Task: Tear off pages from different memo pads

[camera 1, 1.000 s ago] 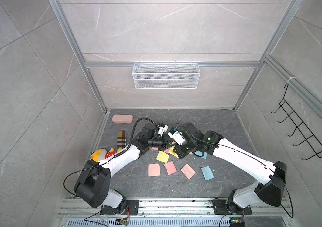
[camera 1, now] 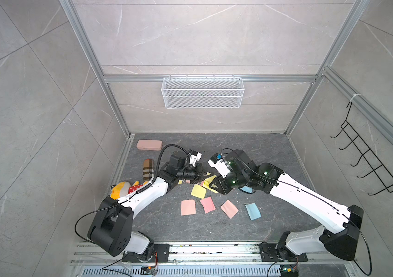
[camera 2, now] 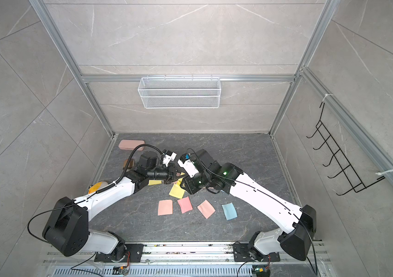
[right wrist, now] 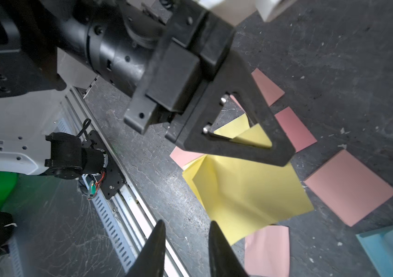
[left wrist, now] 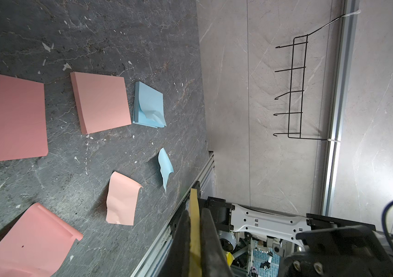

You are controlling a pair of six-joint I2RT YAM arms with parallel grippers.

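Observation:
My left gripper is shut on a yellow page, which shows edge-on between its fingers in the left wrist view. In the right wrist view the page hangs creased and folded beneath the left gripper, above the table. Close by, my right gripper stands open, nothing between its fingertips, apart from the page. A dark pink pad [left wrist: 7, 117], a light pink pad [left wrist: 102, 101] and a blue pad [left wrist: 151, 101] with a curled top sheet lie on the table. The yellow pad is hard to make out behind the arms.
Loose pages lie toward the front: yellow [camera 1: 198, 191], light pink [camera 1: 188, 207], darker pink [camera 1: 207, 204], another pink [camera 1: 229, 208] and blue [camera 1: 252, 211]. A pink case [camera 1: 149, 145], a brown striped object [camera 1: 148, 170] and a toy [camera 1: 121, 188] stand left. The back right is clear.
My right gripper has shifted right and slightly forward, away from the left one. The left gripper has moved slightly left, and more of the yellow page shows between them.

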